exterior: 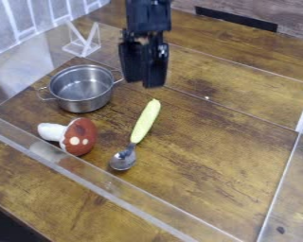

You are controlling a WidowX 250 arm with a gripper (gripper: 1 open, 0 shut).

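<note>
A steel pot [80, 87] with two handles sits at the left. Below it a toy mushroom [76, 139] with a red-brown cap and white stem lies on its side. A metal spoon with a thick pale yellow-green handle [147, 120] lies on the wooden table. The dark gripper [144, 74] hangs above and behind the spoon, apart from it, open with nothing visible in it; its fingers are blurred.
Clear plastic walls edge the wooden surface [230, 142] at left, front and right. A small white frame [84, 40] stands at the back left. The right is clear.
</note>
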